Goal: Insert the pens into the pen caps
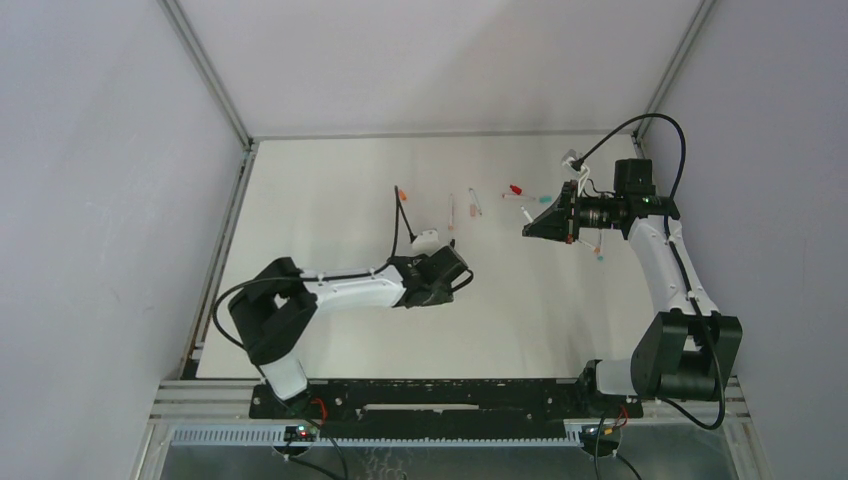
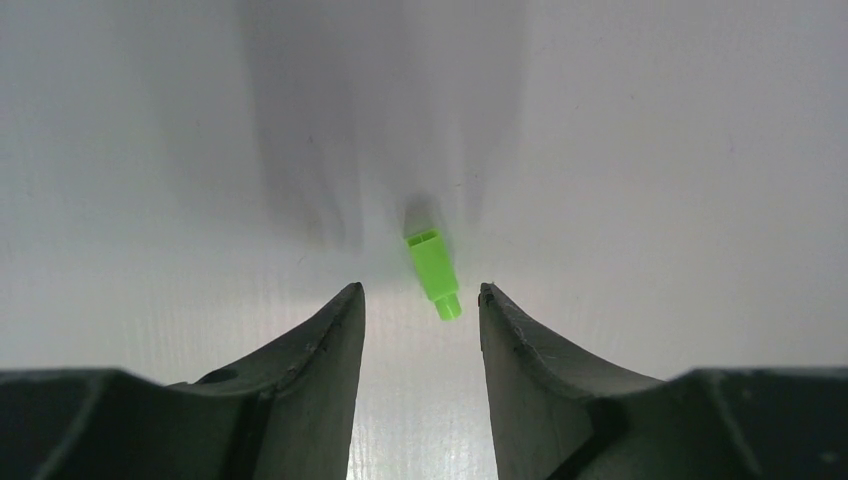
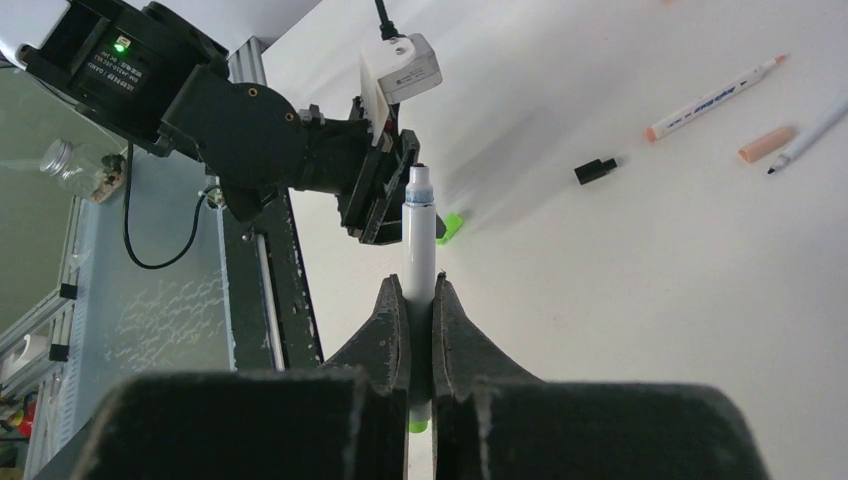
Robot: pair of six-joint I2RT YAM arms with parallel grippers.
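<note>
My right gripper, at the upper right in the top view, is shut on a white pen (image 3: 419, 240) with a bit of green at its lower end, held upright. My left gripper is open above a green cap (image 2: 433, 264) lying between and just beyond its fingertips. In the right wrist view a black cap (image 3: 592, 171) lies near an orange-tipped pen (image 3: 712, 98), with a peach cap (image 3: 765, 144) beside another pen (image 3: 814, 135).
An orange cap (image 1: 403, 195), a red cap (image 1: 516, 189) and a cyan cap (image 1: 545, 199) lie toward the back of the white table (image 1: 300, 190). The table's front middle and back left are clear.
</note>
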